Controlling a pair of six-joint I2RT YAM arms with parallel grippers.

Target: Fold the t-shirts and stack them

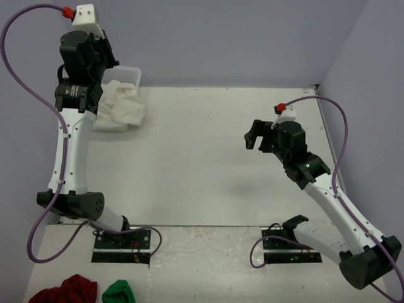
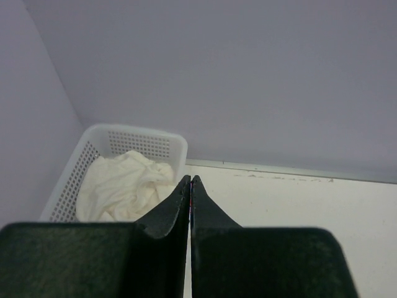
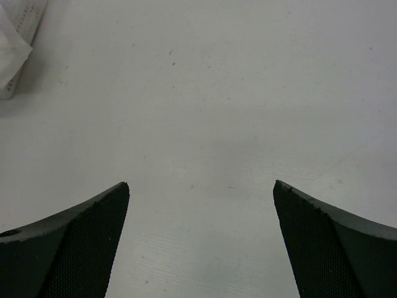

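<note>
My left gripper is raised high at the back left and shut; no cloth shows between its fingertips. Beyond it, in the left wrist view, a white perforated basket (image 2: 177, 149) holds crumpled cream cloth (image 2: 121, 183), probably a shirt. Seen from above, this cream cloth (image 1: 128, 107) covers part of the basket's right side and reaches past the wall. A pale corner of cloth (image 3: 11, 53) overhangs the basket in the right wrist view. My right gripper (image 1: 252, 145) stands open above the right half of the table, empty between its fingers.
The white table (image 1: 189, 164) is bare across its middle and right. Grey walls (image 1: 240, 44) close off the back and sides. A dark red cloth (image 1: 66, 291) and a green cloth (image 1: 118, 292) lie at the front left, off the table.
</note>
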